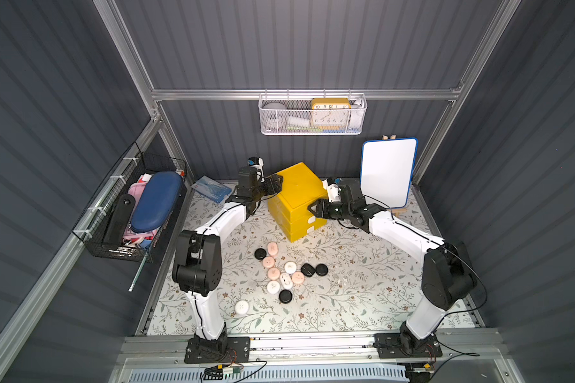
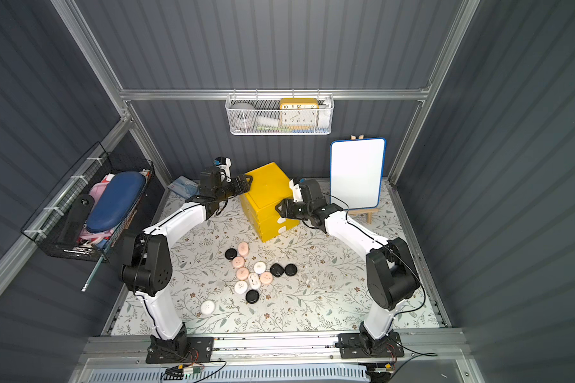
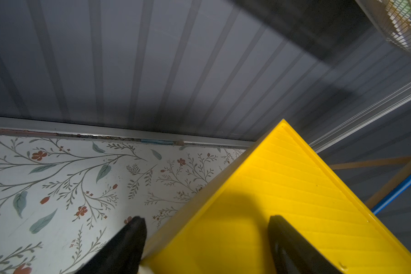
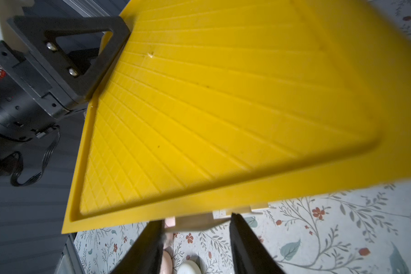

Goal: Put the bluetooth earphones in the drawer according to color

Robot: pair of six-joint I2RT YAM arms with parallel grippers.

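The yellow drawer box (image 1: pixel 300 188) stands turned at an angle at the back middle, its drawers shut. White handles (image 2: pixel 281 221) show on its front face. My right gripper is at that front, its parted fingers on either side of a handle (image 4: pixel 192 222); contact is unclear. At the box's left rear side my left gripper stands open, with the box corner between its blurred fingers. Earphone cases lie loose in front: black ones (image 1: pixel 285 296), pink ones (image 1: pixel 272 247) and white ones (image 1: pixel 242 307).
A whiteboard (image 1: pixel 389 172) on an easel stands at the back right. A blue packet (image 1: pixel 211 189) lies at the back left. Wire baskets hang on the left side (image 1: pixel 134 217) and back wall (image 1: pixel 313 115). The table's right front is clear.
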